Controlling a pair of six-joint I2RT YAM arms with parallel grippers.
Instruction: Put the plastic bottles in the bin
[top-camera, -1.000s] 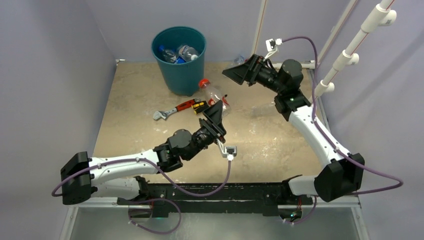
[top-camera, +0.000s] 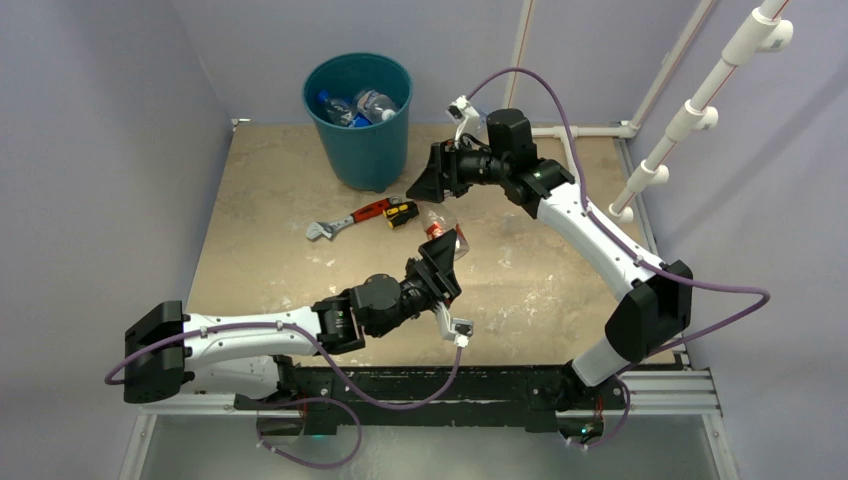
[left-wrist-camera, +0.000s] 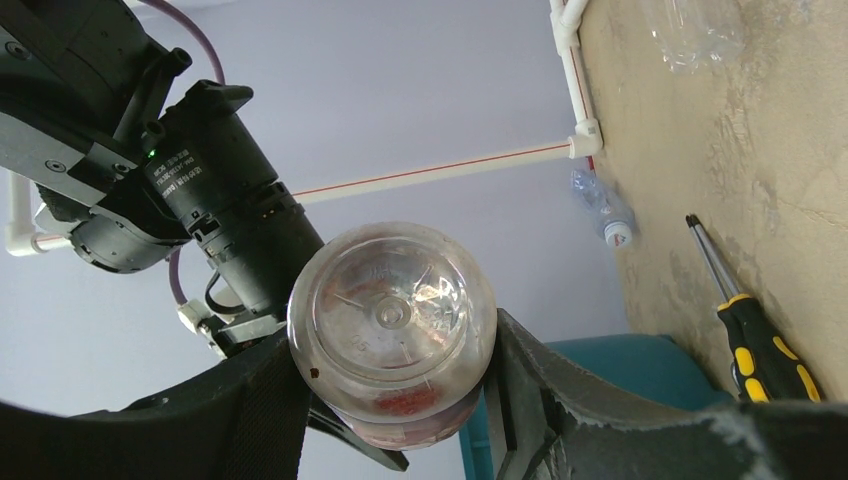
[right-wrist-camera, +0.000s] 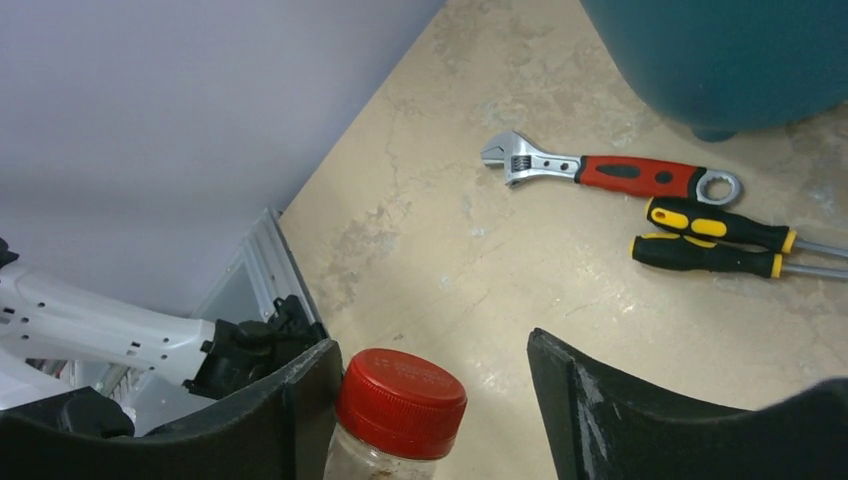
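A clear bottle (top-camera: 438, 225) with a red cap and label hangs between the arms. My left gripper is shut on its base end; the bottle's base faces the left wrist view. My right gripper is part open around the red cap (right-wrist-camera: 401, 400), with its fingers either side of it. The teal bin (top-camera: 355, 150) at the back holds several bottles (top-camera: 375, 105). In the left wrist view a small bottle (left-wrist-camera: 605, 210) and another clear bottle (left-wrist-camera: 692, 30) lie on the worktop.
An adjustable wrench (right-wrist-camera: 630, 175) and two screwdrivers (right-wrist-camera: 705, 255) lie before the bin. The front and left of the worktop (top-camera: 250, 250) are largely clear. White pipes (top-camera: 690, 120) stand along the right side.
My right gripper has moved left and down onto the bottle's cap end. My left gripper, with the bottle, has moved slightly toward the front.
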